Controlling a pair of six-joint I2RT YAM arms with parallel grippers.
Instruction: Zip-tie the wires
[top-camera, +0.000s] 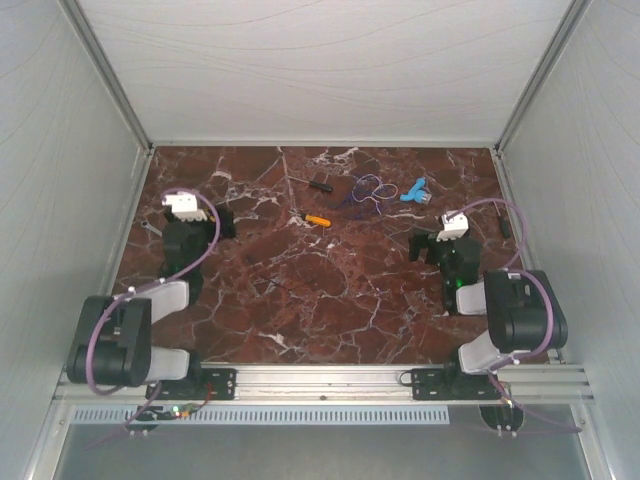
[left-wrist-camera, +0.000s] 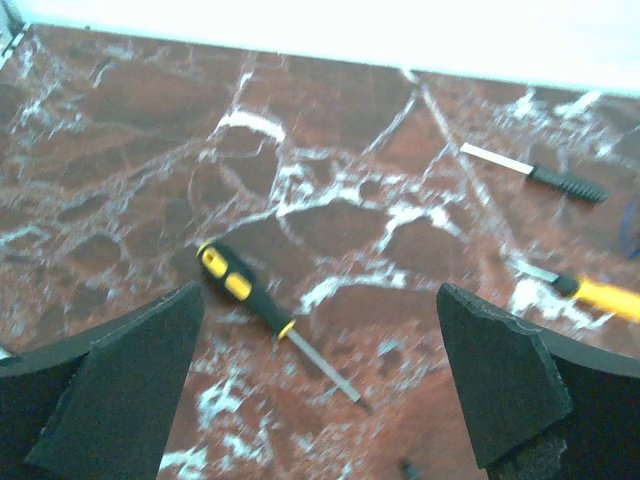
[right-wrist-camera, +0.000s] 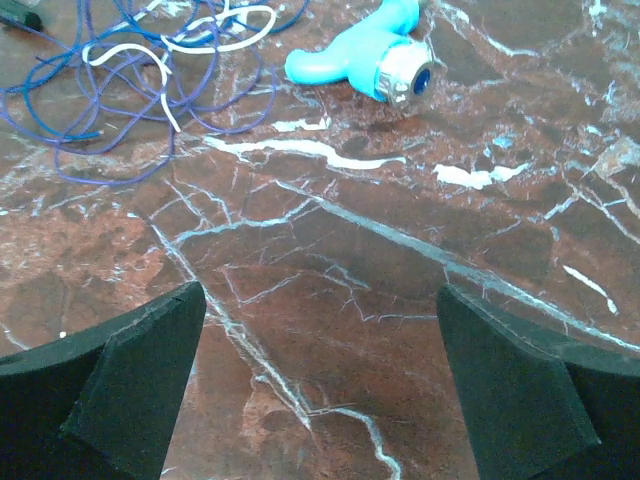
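A tangle of blue, purple and white wires (top-camera: 372, 195) (right-wrist-camera: 160, 70) lies toward the back right of the marble table. My left gripper (top-camera: 200, 217) hangs open over the left side; below it in the left wrist view a black-and-yellow screwdriver (left-wrist-camera: 250, 295) lies between the fingers on the table, not held. My right gripper (top-camera: 432, 243) stands open on the right, with bare marble between its fingers and the wires beyond it. I see no zip tie that I can identify.
A light blue tool (top-camera: 414, 192) (right-wrist-camera: 355, 60) lies right of the wires. A black-handled screwdriver (top-camera: 320, 186) and a yellow-handled screwdriver (top-camera: 318, 220) lie near the middle. A wrench (top-camera: 150, 228) is at the left. The front middle is mostly clear.
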